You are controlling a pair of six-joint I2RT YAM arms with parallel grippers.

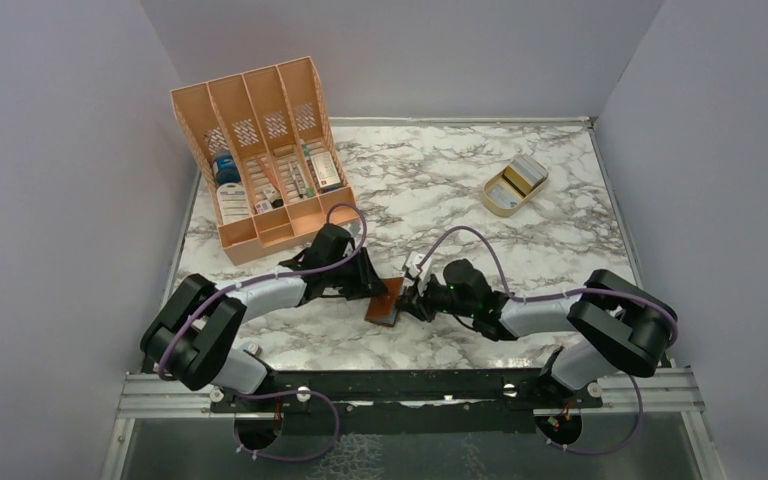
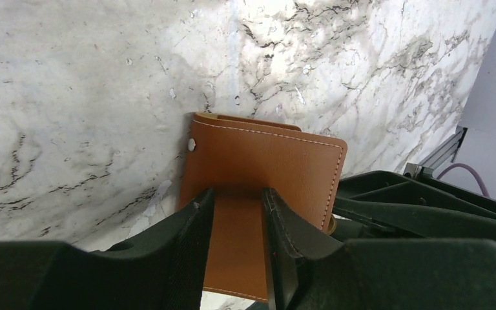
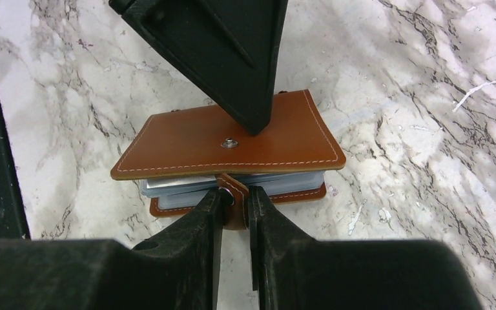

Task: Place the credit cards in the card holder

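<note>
The brown leather card holder [image 1: 384, 302] lies near the table's front, between my two grippers. In the right wrist view its stitched flap [image 3: 174, 139] covers clear sleeves [image 3: 297, 183], with a pale card-like edge showing. A small strap [image 3: 236, 206] with a snap stands between the fingers of my right gripper; whether they clamp it, I cannot tell. Over the flap's far side, my left gripper is open, and a dark fingertip [image 3: 256, 123] appears to rest on the leather near the snap. In the left wrist view its fingers frame bare leather only.
An open tan organiser [image 1: 285, 225] with bottles and boxes stands at the back left. A beige box [image 1: 498, 208] holding yellow and grey cards sits at the back right. The marble table [image 1: 420, 175] between them is clear.
</note>
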